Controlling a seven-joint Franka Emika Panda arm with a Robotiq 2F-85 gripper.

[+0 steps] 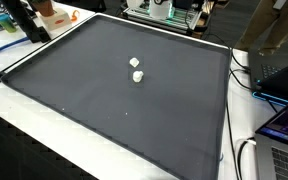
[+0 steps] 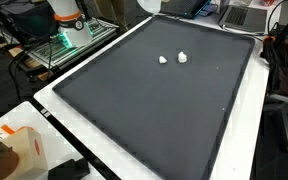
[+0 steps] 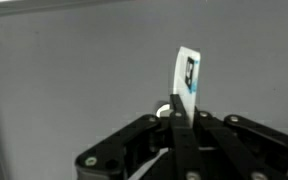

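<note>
In the wrist view my gripper is shut on a slim white object with a dark mark and a light blue patch. Its free end points away from the fingers, above the grey board. Part of a small white piece shows behind the fingers; the rest is hidden. On the board two small white pieces lie close together but apart, one farther back and the other nearer in exterior view 1. Neither exterior view clearly shows my gripper.
The dark grey board is otherwise clear, with a white table border around it. A laptop and cables stand beyond one edge. In exterior view 1 boxes and other clutter occupy the far left corner.
</note>
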